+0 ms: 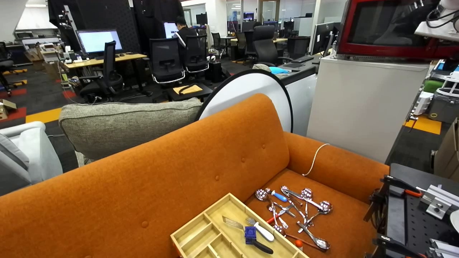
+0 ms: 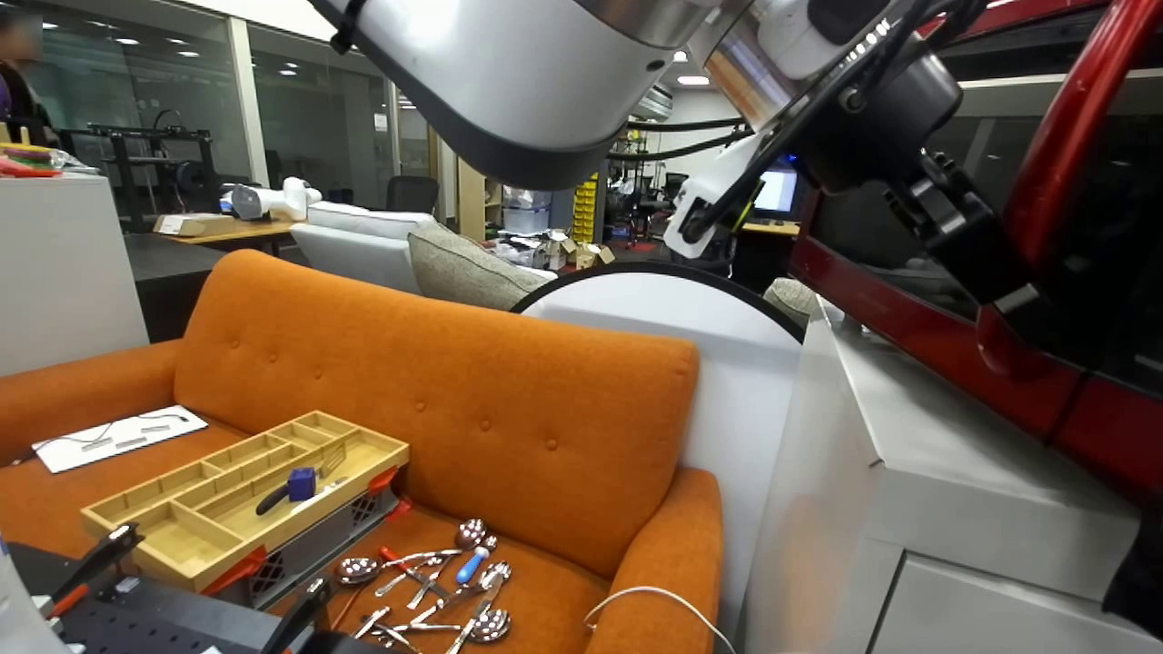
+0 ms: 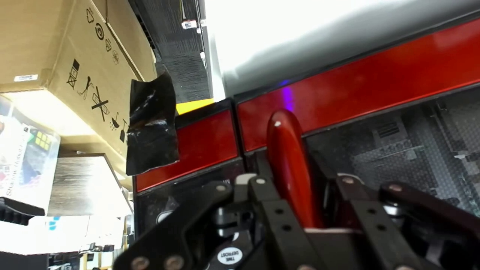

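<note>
The red microwave (image 2: 905, 289) sits on the light grey cabinet, its dark door facing my arm. Its long red handle (image 3: 288, 157) rises between my fingers in the wrist view, and my gripper is shut on it. In exterior view 2 the gripper (image 2: 1014, 300) meets the handle (image 2: 1074, 120) near its lower part. The door looks closed along the seam beside the control panel (image 3: 202, 180). Exterior view 1 shows the microwave (image 1: 387, 28) at the upper right, with only a little of my white arm (image 1: 443, 28) at the edge.
Below is an orange sofa (image 1: 172, 180) with a wooden drawer tray (image 1: 230, 198) and several scattered spoons and utensils (image 1: 307, 193). The grey cabinet (image 2: 959, 512) stands right of the sofa. Cardboard boxes (image 3: 90, 58) and black tape (image 3: 153, 126) lie near the microwave's panel side.
</note>
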